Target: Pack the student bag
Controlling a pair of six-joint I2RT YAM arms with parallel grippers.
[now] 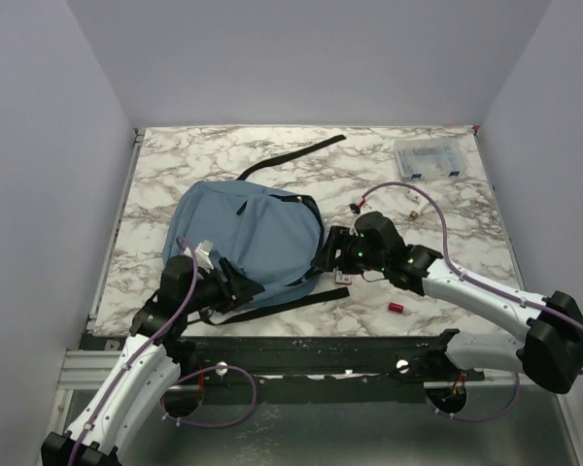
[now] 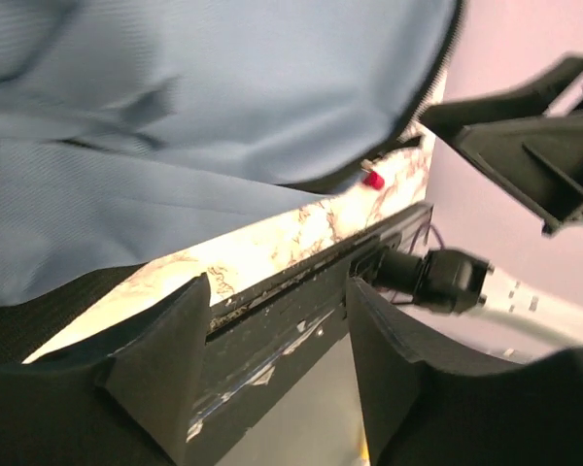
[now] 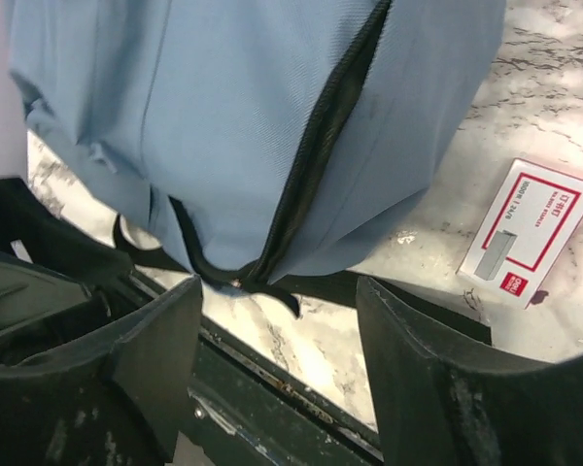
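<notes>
The blue student bag (image 1: 248,228) lies flat on the left half of the marble table, its black zipper (image 3: 309,160) curving along the right edge. Over the bag's front edge hovers my left gripper (image 1: 245,283); in its wrist view, the fingers (image 2: 165,359) stand apart with only table edge behind the gap. My right gripper (image 1: 328,254) is at the bag's right edge, fingers (image 3: 408,340) wide apart and empty, above the zipper's lower end. A white, red-bordered box (image 3: 530,233) of staples lies right of the bag. A small red item (image 1: 396,308) rests nearer the front.
At the back right stands a clear plastic case (image 1: 429,158), with small white items (image 1: 418,202) in front of it. Black straps (image 1: 291,155) extend behind and before the bag. Both grippers are close together. Littered table lies at right.
</notes>
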